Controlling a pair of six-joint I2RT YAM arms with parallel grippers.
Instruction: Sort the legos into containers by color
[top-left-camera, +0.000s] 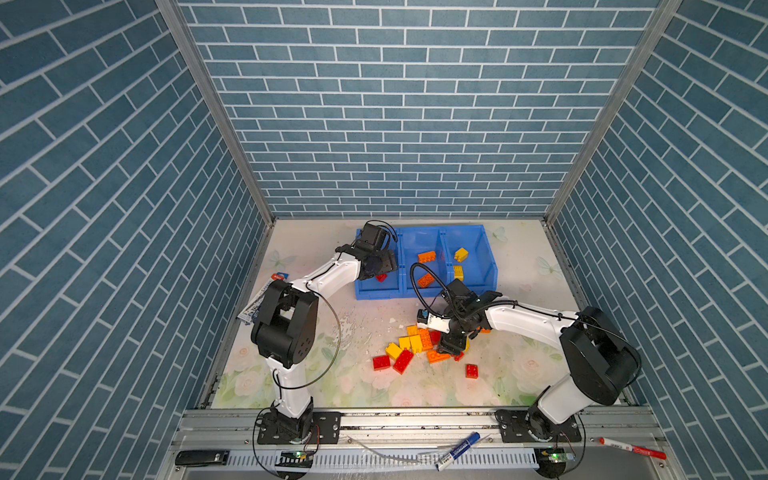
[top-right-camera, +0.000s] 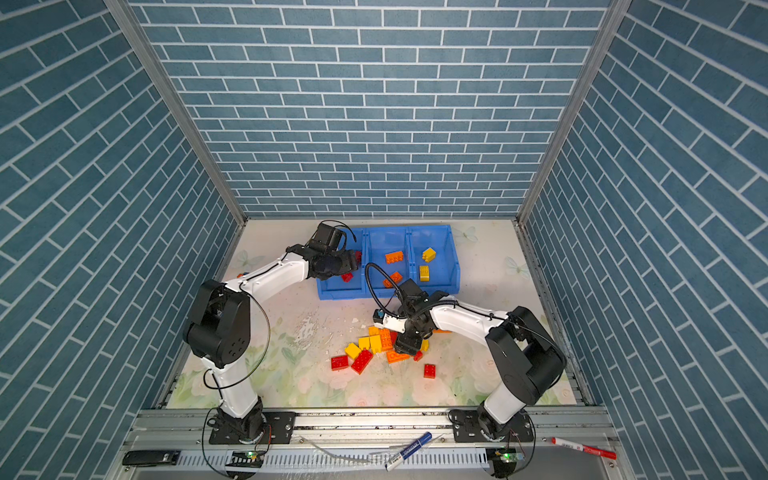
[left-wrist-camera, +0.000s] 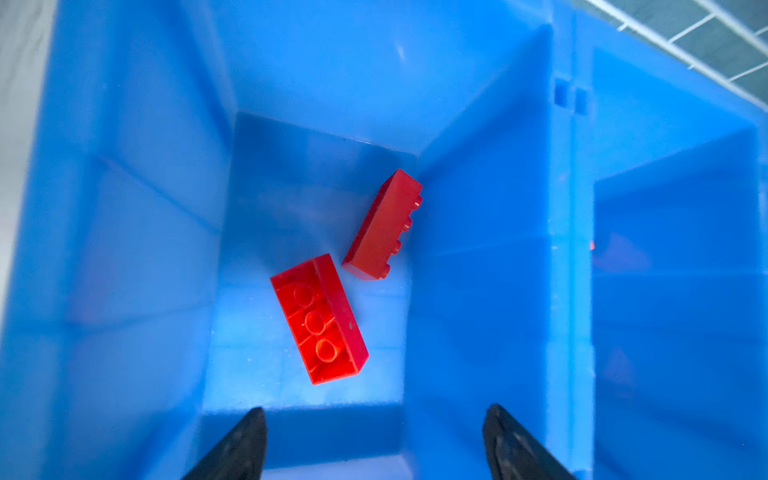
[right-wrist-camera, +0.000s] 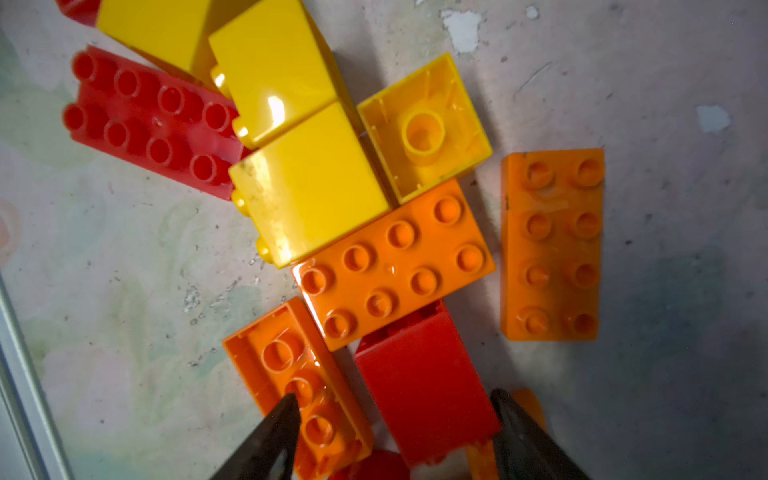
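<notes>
My left gripper hovers open over the left compartment of the blue organiser; two red bricks lie on its floor. Orange bricks sit in the middle compartment, yellow bricks in the right one. My right gripper is low over the loose pile, fingers apart around a red brick, its right finger close to or touching it. Orange and yellow bricks surround it.
Red bricks lie toward the front of the table. Bare table flanks the organiser. Pens rest on the front rail.
</notes>
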